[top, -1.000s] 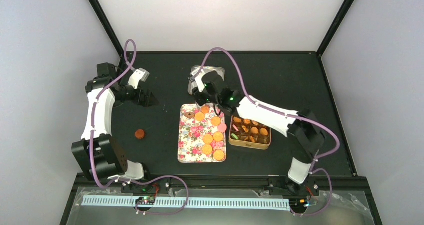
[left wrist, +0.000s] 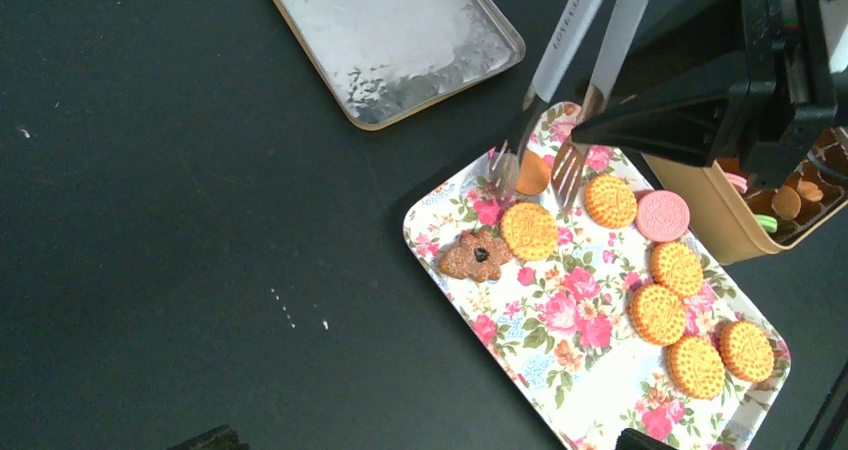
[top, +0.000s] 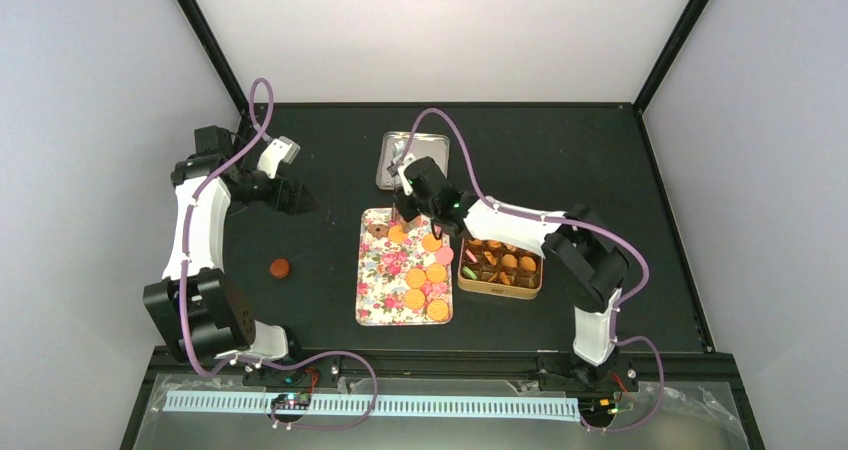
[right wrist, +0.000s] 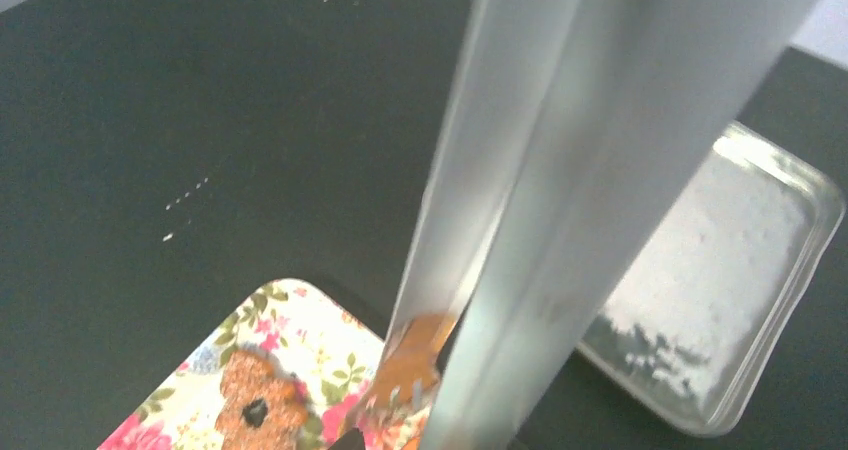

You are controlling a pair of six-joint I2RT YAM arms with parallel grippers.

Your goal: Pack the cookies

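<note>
A floral tray (top: 375,300) carries round yellow cookies (left wrist: 657,314), a pink cookie (left wrist: 662,216) and a brown flower-shaped cookie (left wrist: 475,257). My right gripper (top: 403,206) is closed around metal tongs (left wrist: 590,60) over the tray's far end. The fork-like tong tips stand on either side of an orange-brown cookie (left wrist: 533,174); whether they press on it I cannot tell. In the right wrist view the tong arms (right wrist: 570,190) hide much of that spot. Off to the left, my left gripper is open and empty, its fingertips just showing at the bottom edge.
A compartmented box (top: 500,288) with several treats stands right of the floral tray, under the right arm. Behind lies an empty metal tray (top: 432,148). A lone reddish-brown cookie (top: 280,268) rests on the black table near the left arm. Table space left of the tray holds only the lone reddish-brown cookie.
My right gripper and the tongs have come toward the floral tray's far end, covering most of the orange-brown cookie there from above. The left arm has stayed still.
</note>
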